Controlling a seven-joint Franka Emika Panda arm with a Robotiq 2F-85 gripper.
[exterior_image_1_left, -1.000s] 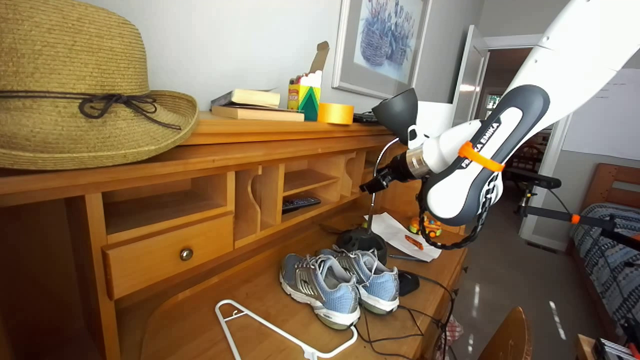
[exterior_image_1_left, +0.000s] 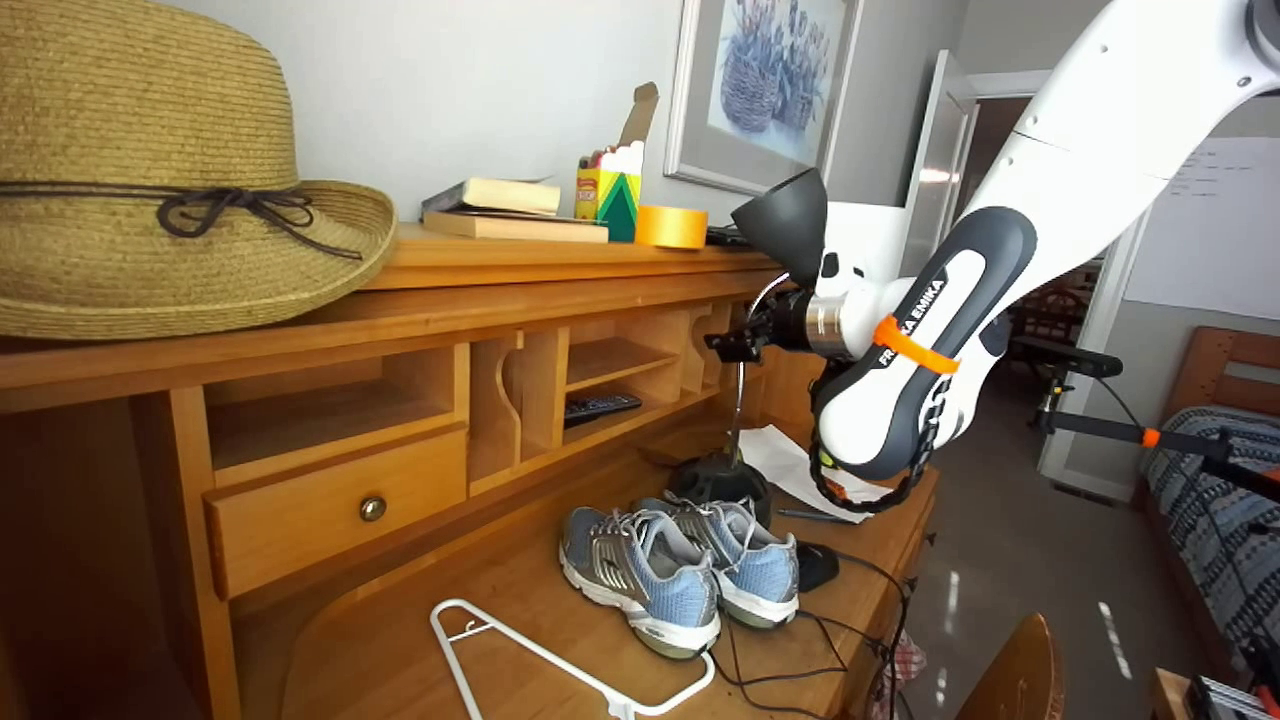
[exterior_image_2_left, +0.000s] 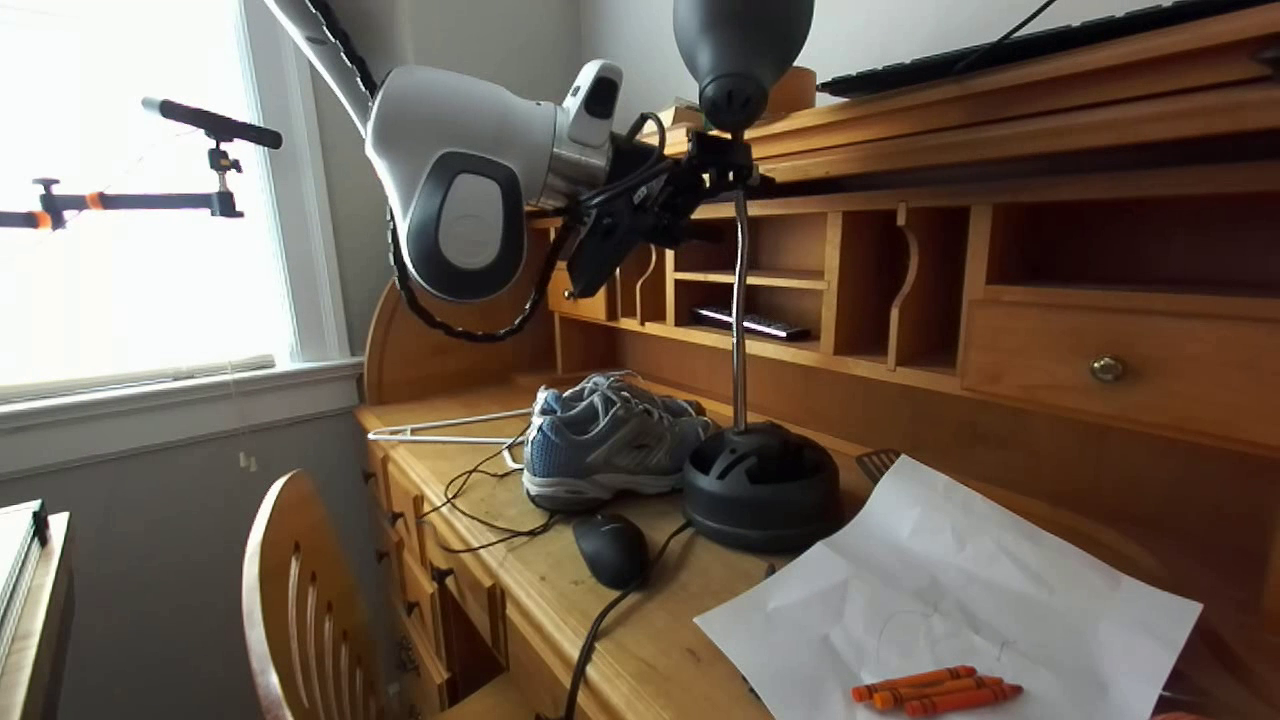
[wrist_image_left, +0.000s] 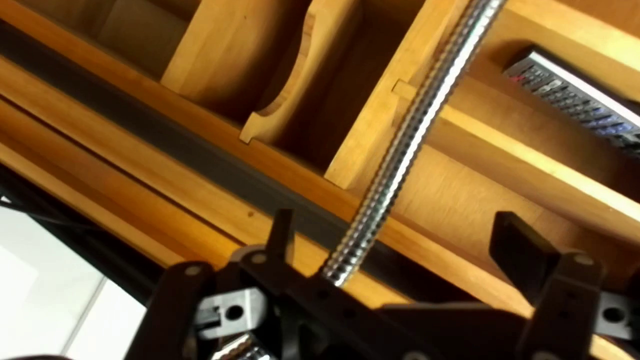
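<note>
A black desk lamp has a cone head (exterior_image_1_left: 782, 226), a shiny bendable neck (wrist_image_left: 414, 129) and a round base (exterior_image_2_left: 763, 490) on the desk. My gripper is open at the upper neck, just below the head. In the wrist view the neck crosses the gap between the fingers, closer to the left one, then passes behind the gripper's body. Whether it touches a finger cannot be told. From the side, the gripper (exterior_image_2_left: 723, 166) overlaps the top of the neck.
Blue-grey shoes (exterior_image_1_left: 654, 564), a white hanger (exterior_image_1_left: 540, 654) and a mouse (exterior_image_2_left: 612, 550) with its cable lie near the lamp base. Paper (exterior_image_2_left: 948, 576) with orange crayons (exterior_image_2_left: 936, 692) covers one desk end. Cubbies hold a remote (wrist_image_left: 579, 99). A keyboard (exterior_image_2_left: 1032, 54) rests on the top shelf.
In exterior view 1 the arm and gripper have shifted left, with the gripper slightly higher and its wrist turned. The lamp head has moved a little left and tilted differently.
</note>
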